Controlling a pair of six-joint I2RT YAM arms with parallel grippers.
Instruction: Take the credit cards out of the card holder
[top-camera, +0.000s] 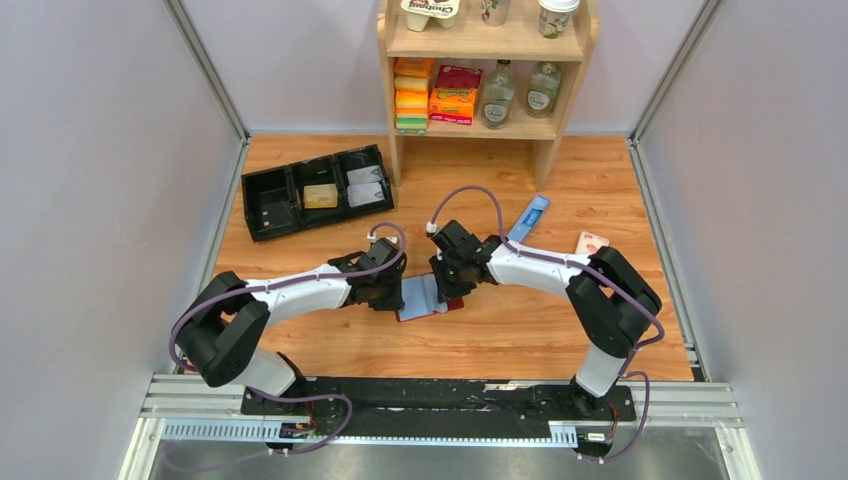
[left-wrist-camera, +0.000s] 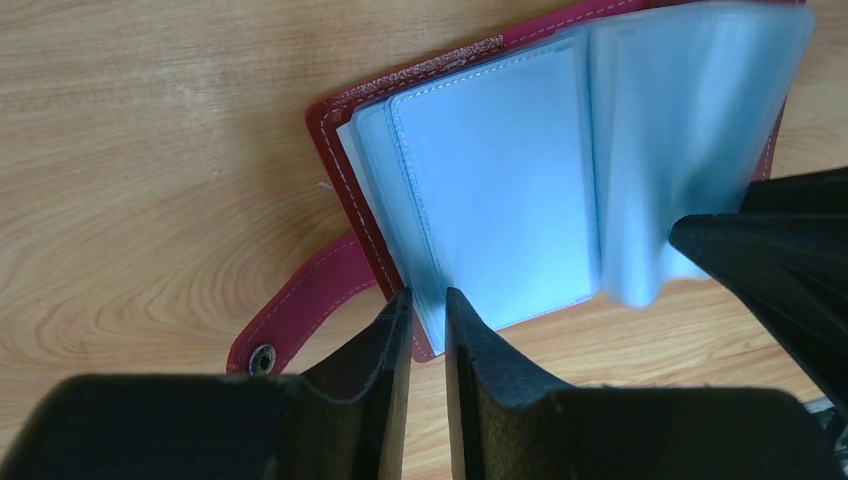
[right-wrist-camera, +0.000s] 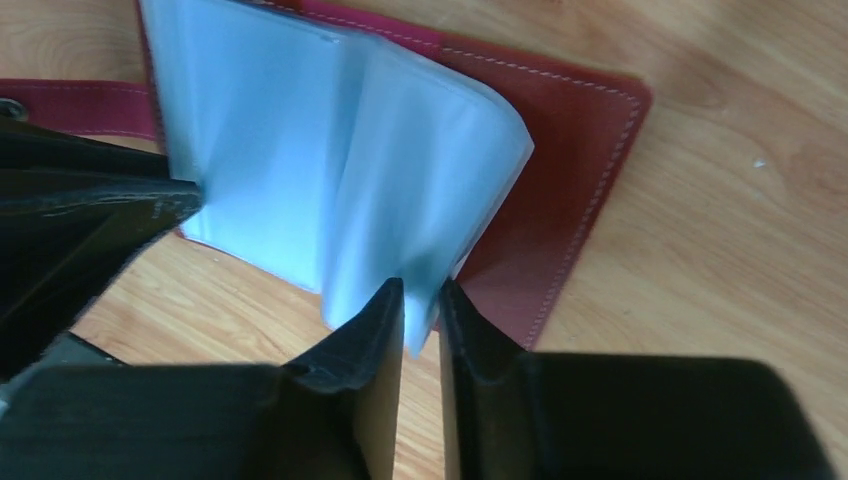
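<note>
The open card holder (top-camera: 420, 298) lies on the wood floor between both grippers, with a maroon cover (right-wrist-camera: 540, 200) and blue sleeves (left-wrist-camera: 500, 180). My left gripper is closed on the left edge of the holder's sleeve stack, near the cover's rim. My right gripper is at the right-hand sleeve flap, its fingertips close together on that flap's edge, which is lifted off the maroon cover. Whether they grip it firmly is unclear. I cannot see any cards clearly.
A black divided tray (top-camera: 270, 205) lies at back left, a wooden shelf (top-camera: 490, 40) with goods at the back. A blue packet (top-camera: 528, 218) and a pale card box (top-camera: 590, 243) lie to the right. The front floor is clear.
</note>
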